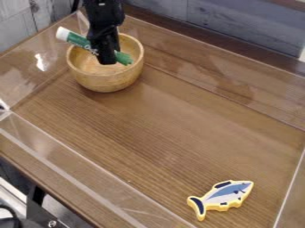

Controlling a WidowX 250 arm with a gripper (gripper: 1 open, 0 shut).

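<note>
My black gripper (103, 44) is at the top left, shut on a green tube (120, 59) with a white end. The tube is held tilted over a round wooden bowl (107, 78), its white end toward the upper left, near or over the bowl's rim.
A yellow-edged blue and white fish piece (220, 198) lies at the lower right. The middle and right of the wooden table (191, 116) are otherwise clear. Grey walls border the back and left.
</note>
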